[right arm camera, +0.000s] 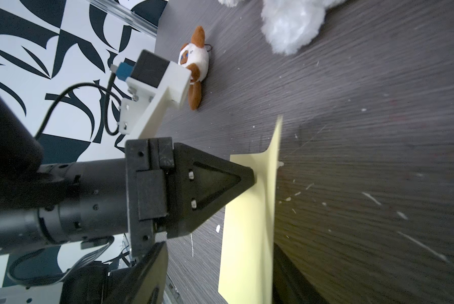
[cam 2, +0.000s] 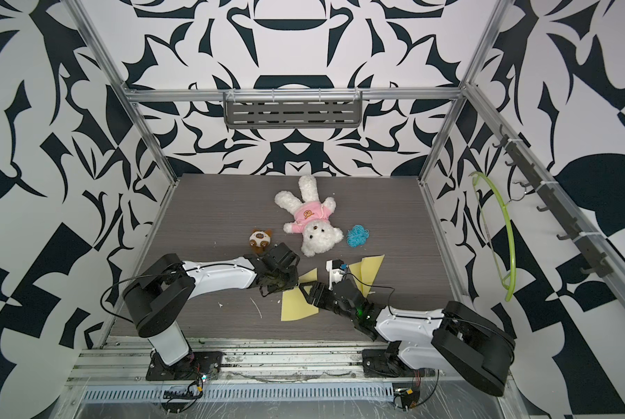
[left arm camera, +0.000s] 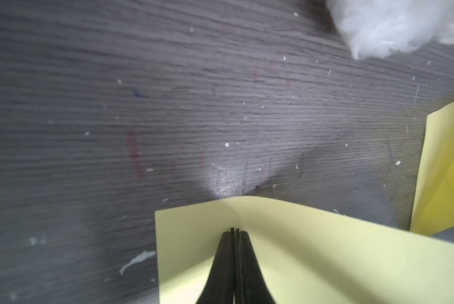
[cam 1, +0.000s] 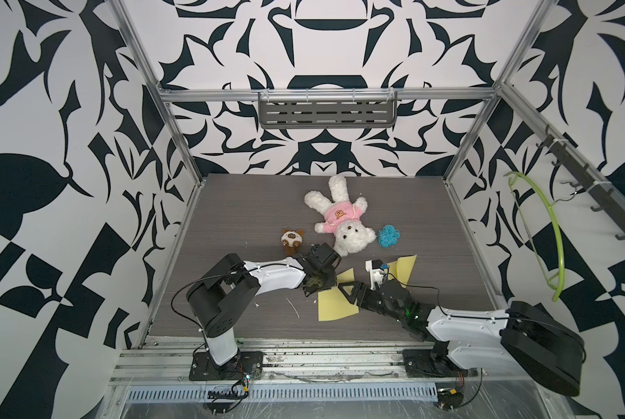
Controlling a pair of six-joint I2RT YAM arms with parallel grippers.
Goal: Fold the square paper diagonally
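Note:
A yellow paper (cam 1: pixel 336 307) lies at the front centre, one edge lifted in the right wrist view (right arm camera: pixel 247 228). My left gripper is shut, its tips down on the paper; the right wrist view shows it side-on. My right gripper is part open at the paper's right, one finger each side of the sheet in that view, partly hidden behind it. A second yellow paper (cam 1: pixel 403 269), with a crease or fold, lies to the right behind the right arm.
A white teddy in pink (cam 1: pixel 340 216) lies behind the papers, with a small brown plush (cam 1: pixel 292 241) to its left and a blue fuzzy ball (cam 1: pixel 388 235) to its right. The table's back corners are clear.

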